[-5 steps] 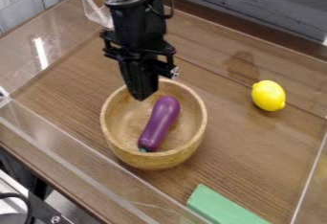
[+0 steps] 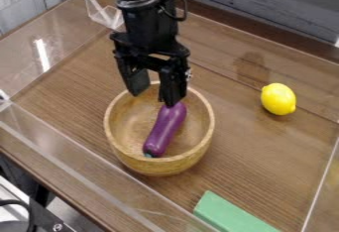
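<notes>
A tan bowl [image 2: 133,142] rests on the wooden table with a long purple eggplant-like object [image 2: 163,131] lying diagonally inside it. The black gripper [image 2: 154,77] hangs over the back rim of the bowl, its fingers spread apart and pointing down, with nothing seen between them.
A yellow lemon [image 2: 279,98] sits on the right of the table. A green block [image 2: 233,214] lies at the front right. The table's left and back are mostly clear. A dark cable [image 2: 14,204] is at the lower left edge.
The gripper has tilted and its fingers have come into view more widely over the bowl's back part. The bowl, purple object, lemon and green block have not visibly moved.
</notes>
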